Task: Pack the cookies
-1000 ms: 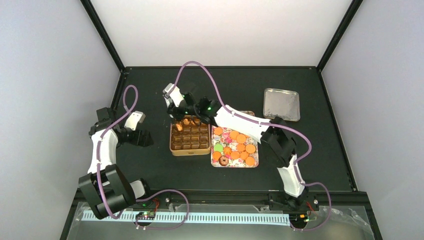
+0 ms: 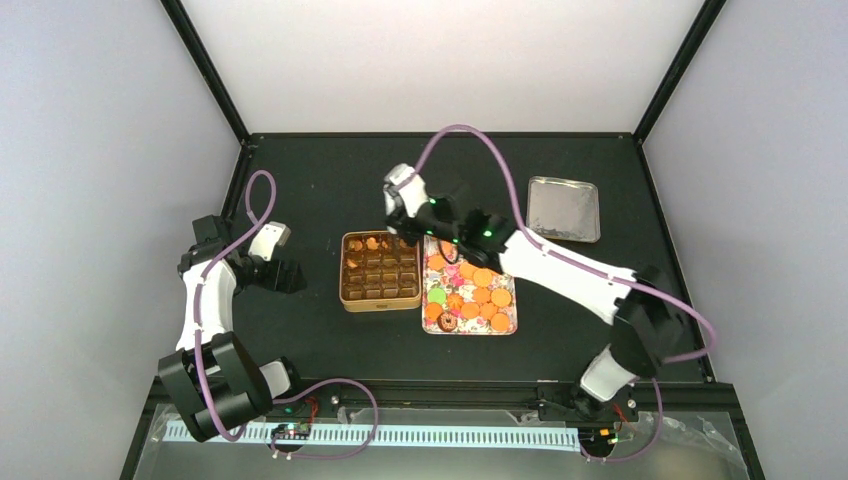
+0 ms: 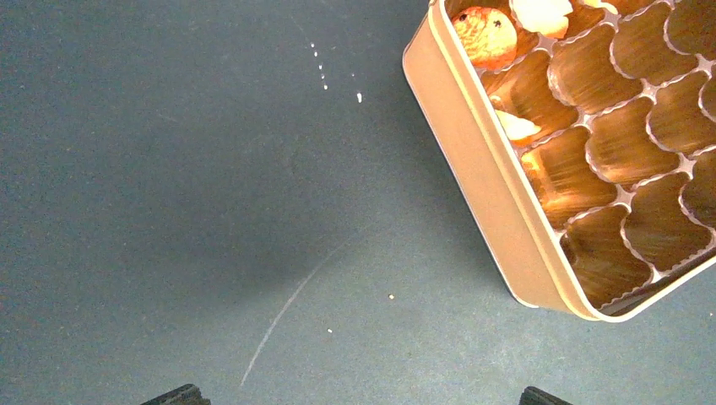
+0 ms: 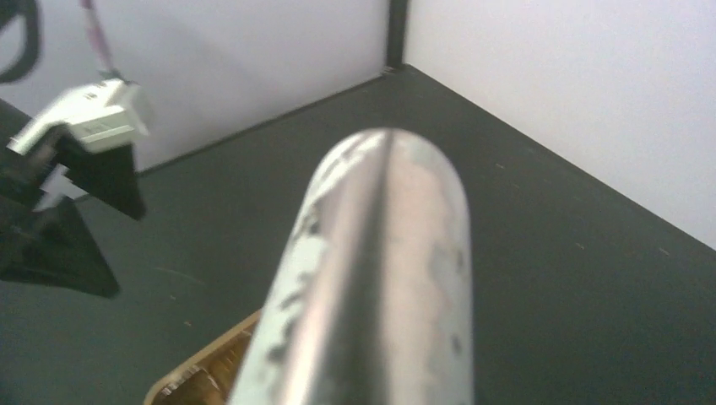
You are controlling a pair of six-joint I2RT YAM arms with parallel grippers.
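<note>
A brown compartment box (image 2: 380,304) stands mid-table, cookies in several cells of its back row. One more cookie leans in the cell in front of these, on the left side. Right of the box, a flowered tray (image 2: 425,318) carries many orange cookies (image 2: 470,310), a green one (image 2: 436,295) and a brown ring (image 2: 447,321). My right gripper (image 2: 400,230) is above the box's back right corner; its fingers are hidden. A long, grooved metal tool (image 4: 380,253) fills the middle of the right wrist view. My left gripper is open and empty, left of the box.
An empty silver tray (image 2: 563,208) lies at the back right. Bare black table (image 2: 310,180) surrounds the box behind and to the left. The right arm (image 2: 560,265) reaches over the flowered tray's back part.
My right gripper has swung right from the box's back left to its back right corner. The cookie at the box's left side sits slightly lower, apart from the gripper. The left arm is still.
</note>
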